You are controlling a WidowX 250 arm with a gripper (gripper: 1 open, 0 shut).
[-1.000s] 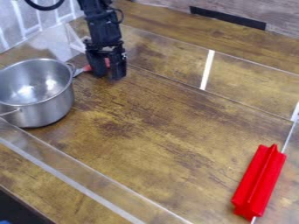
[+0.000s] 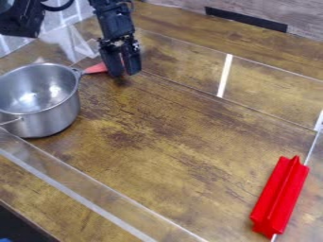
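My black gripper (image 2: 123, 59) is low over the table at the upper left, open, just right of and behind a large steel pot (image 2: 37, 100). A small red object (image 2: 94, 68) lies beside it on the left, partly behind the gripper; I cannot tell what it is.
A red bar-like object (image 2: 280, 196) lies at the lower right. The wooden table (image 2: 190, 142) is clear through the middle and back, with white tape strips on it. A pale translucent piece stands at the upper left behind the pot.
My gripper has shifted a little to the right from where it was a second ago, showing more of the small red object. The pot and red bar have not moved.
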